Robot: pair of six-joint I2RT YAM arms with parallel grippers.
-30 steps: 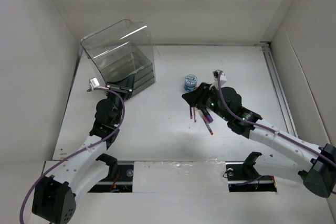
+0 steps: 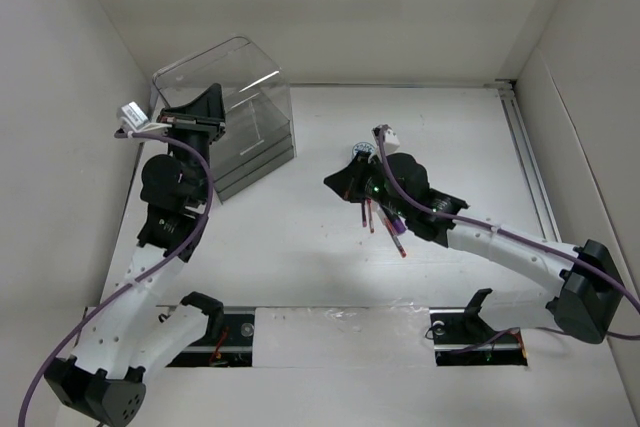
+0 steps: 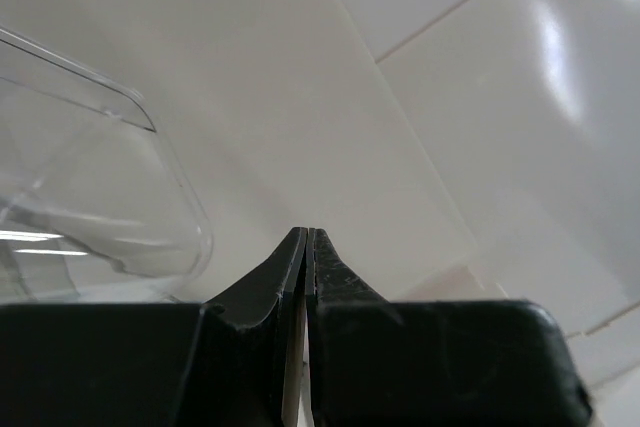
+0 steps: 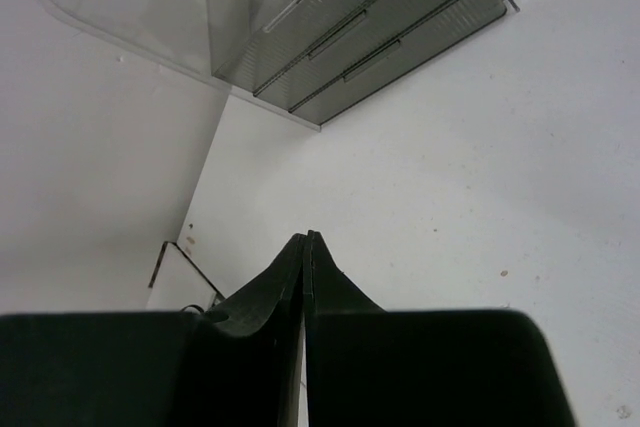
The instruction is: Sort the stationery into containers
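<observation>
A clear tiered container (image 2: 254,152) with a raised lid stands at the back left. My left gripper (image 2: 214,101) is up at its lid; in the left wrist view its fingertips (image 3: 295,257) are shut with nothing seen between them. My right gripper (image 2: 335,184) hangs near the pens (image 2: 393,237) and a blue round tub (image 2: 360,149), which it partly hides. In the right wrist view its fingertips (image 4: 295,257) look together, facing the container's trays. A purple item (image 2: 397,225) lies among the pens.
The middle and front of the white table (image 2: 310,257) are clear. Walls close in at left, back and right; a metal rail runs along the right edge.
My left gripper has risen toward the back left over the container. My right gripper has moved leftward, covering more of the blue tub. The pens look unmoved.
</observation>
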